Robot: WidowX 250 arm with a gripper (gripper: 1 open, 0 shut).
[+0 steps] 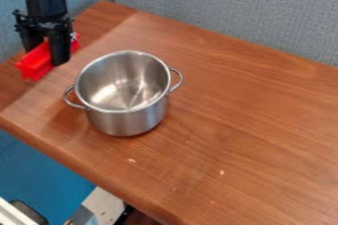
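My black gripper [50,41] is at the top left, low over the table, shut on a red block [36,65] that extends out on both sides of the fingers. Just right of it a steel pot [123,115] with two side handles stands upright on the wooden table [244,130]. The pot's inside shows bare steel.
The right and back of the table are clear. A grey padded wall [231,7] runs behind it. The table's front left edge drops to a blue surface [34,170], with some hardware at the bottom left.
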